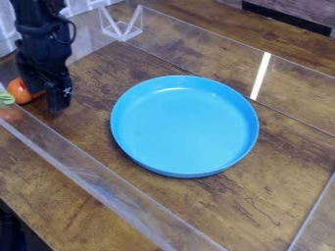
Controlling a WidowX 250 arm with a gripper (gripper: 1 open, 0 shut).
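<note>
The dark gripper (53,93) reaches down from the top left, low over the wooden table, open. An orange toy carrot (22,87) lies just left of its fingers, partly behind them, with its pale green top at the left edge. A large blue plate (183,125) sits in the middle, apart from the gripper to the right.
Clear transparent walls run along the lower left (98,181) and around the table. A small white wire-like shape (120,25) stands at the top. Bare wood (262,59) surrounds the plate.
</note>
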